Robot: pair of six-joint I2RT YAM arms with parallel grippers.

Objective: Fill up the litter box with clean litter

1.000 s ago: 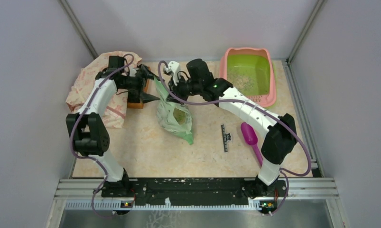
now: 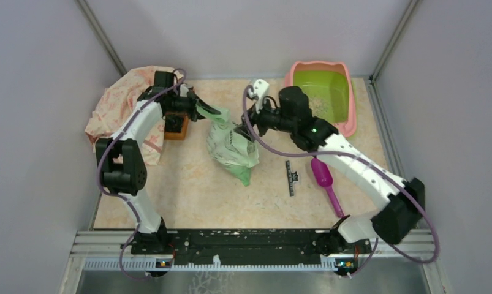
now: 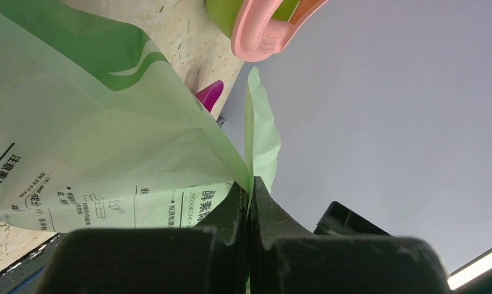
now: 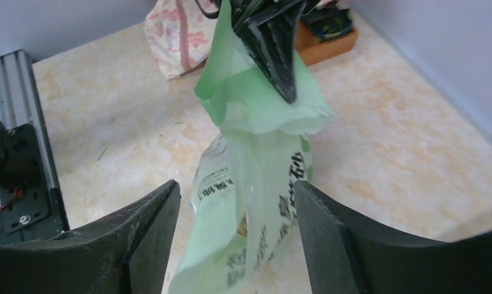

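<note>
A pale green litter bag stands mid-table, its top pulled up toward my left gripper. In the left wrist view my left gripper is shut on the bag's top edge, with a thin flap rising above its fingers. My right gripper is open just beside the bag, with bag film between its blurred fingers, not visibly pinched. The pink litter box with a green inside stands at the back right, some scattered bits on its floor.
A magenta scoop and a black-and-white tool lie at front right. A patterned cloth and a wooden tray are at the left. The front middle of the table is clear.
My left gripper has closed on the bag's top. My right gripper has moved right, away from the left one, and the bag's body has shifted slightly right.
</note>
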